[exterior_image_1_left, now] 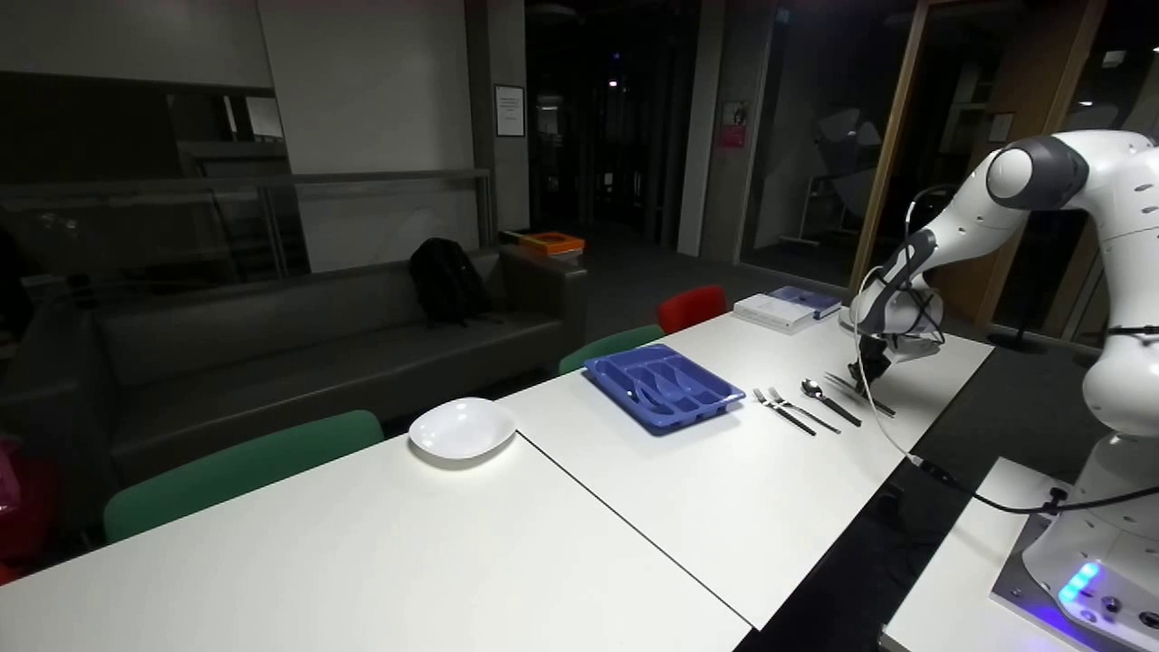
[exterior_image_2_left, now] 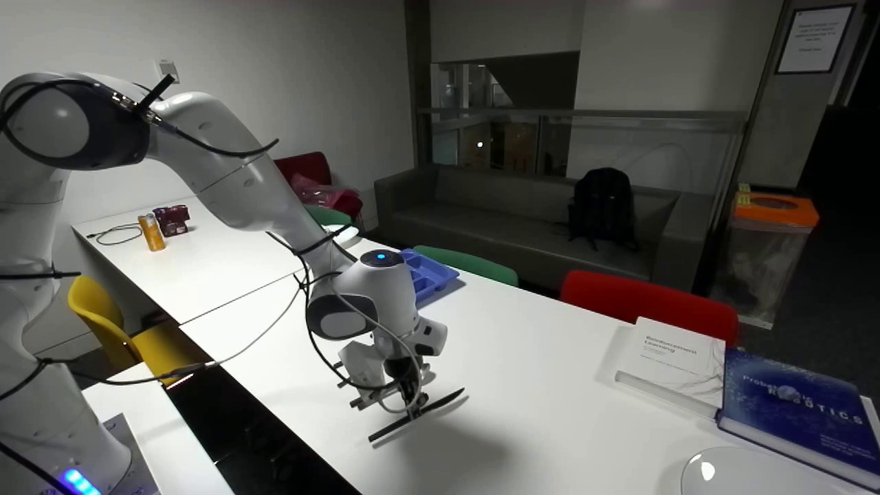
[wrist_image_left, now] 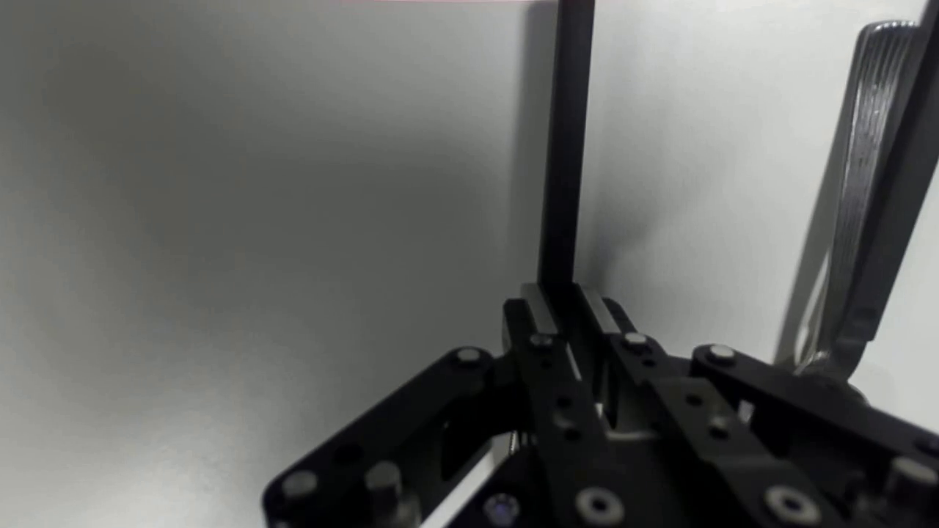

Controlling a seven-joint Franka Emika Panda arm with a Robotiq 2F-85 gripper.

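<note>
A long, thin, knife-like utensil (exterior_image_2_left: 446, 399) with a black handle is pinched in my gripper. The handle (wrist_image_left: 567, 149) runs up from between the closed fingertips in the wrist view; the fingers hide the part below. In exterior view 2, both ends of the utensil stick out from the gripper (exterior_image_2_left: 416, 407), just over or on the white table. Whether it touches the surface, I cannot tell. To the right in the wrist view lie a silver ridged handle (wrist_image_left: 873, 97) and a black handle (wrist_image_left: 898, 176), side by side.
Two forks (exterior_image_1_left: 790, 413) and two spoons (exterior_image_1_left: 834, 404) lie between my gripper and the blue cutlery tray (exterior_image_1_left: 663, 426). A white bowl (exterior_image_1_left: 462, 428) sits beyond the tray. Books (exterior_image_2_left: 672, 363) occupy the table's far end. Much of the tabletop (exterior_image_2_left: 528, 363) is bare.
</note>
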